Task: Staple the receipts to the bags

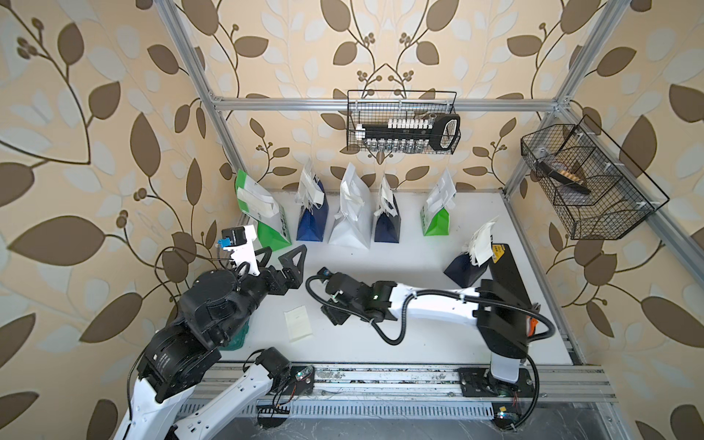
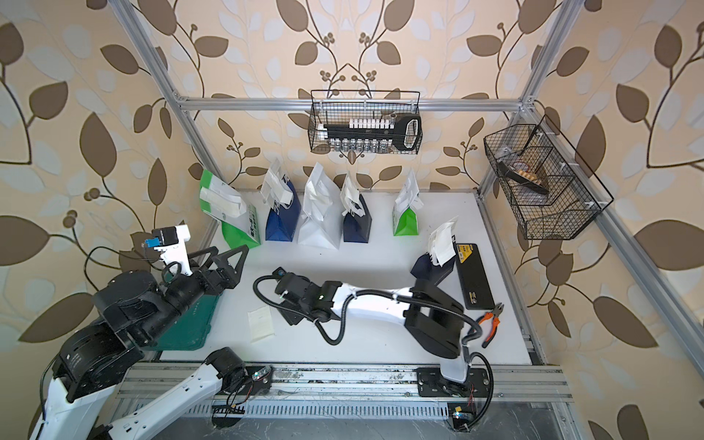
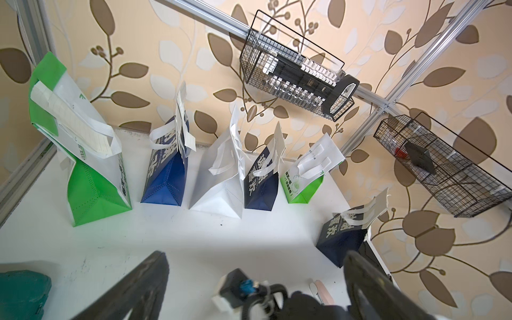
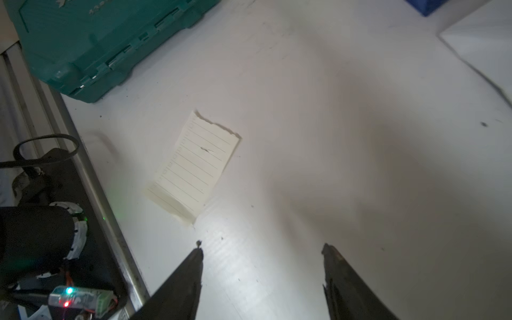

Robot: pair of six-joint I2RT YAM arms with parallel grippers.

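Observation:
A lined cream receipt [image 4: 194,165] lies flat on the white table near its front left. My right gripper is open above the table, right of the receipt, with nothing between its fingers. Open too, my left gripper hangs at the left side, its fingers empty. Along the back stand a large green-and-white bag [image 3: 98,184], a blue bag [image 3: 165,178], a white bag [image 3: 218,194], a dark blue bag [image 3: 261,189] and a small green-and-white bag [image 3: 303,184]. Another dark bag [image 3: 344,237] stands apart at right. Lined paper [image 3: 74,122] shows on the large green bag.
A teal case [image 2: 187,322] sits at the left edge. Orange-handled pliers [image 2: 490,322] and a black flat box [image 2: 475,275] lie at right. A small pink-and-silver item [image 3: 322,292] is partly hidden by the right arm. Wire baskets [image 1: 402,124] hang behind.

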